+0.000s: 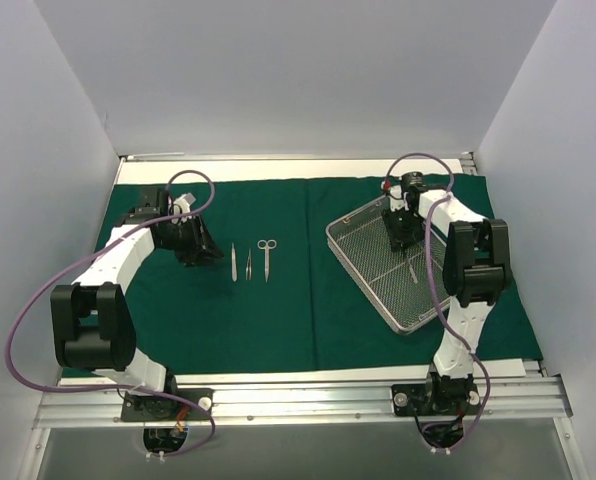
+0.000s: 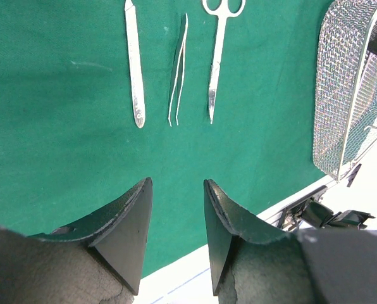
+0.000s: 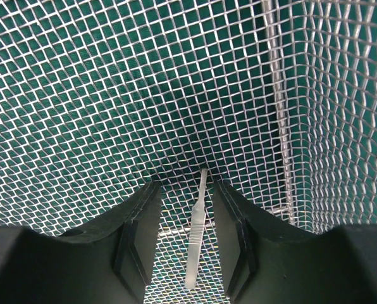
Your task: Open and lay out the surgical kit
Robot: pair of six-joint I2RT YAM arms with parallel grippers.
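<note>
In the top view a wire mesh basket (image 1: pixel 363 275) lies on the right of the green cloth, with one slim instrument (image 3: pixel 195 244) on its floor. My right gripper is part open in the basket, its fingers on either side of that instrument's thin end, apart from it as far as I can see. Left of centre, a scalpel-shaped tool (image 2: pixel 135 69), tweezers (image 2: pixel 179 76) and scissors (image 2: pixel 219 57) lie side by side on the cloth. My left gripper stands open over the cloth to their left, nothing between its fingers.
Green cloth (image 1: pixel 218 330) covers the table, bare in front of the laid-out tools and between them and the basket. The basket's raised mesh walls (image 3: pixel 346 114) stand close to my right gripper. Grey walls (image 1: pixel 48 100) enclose both sides and the back.
</note>
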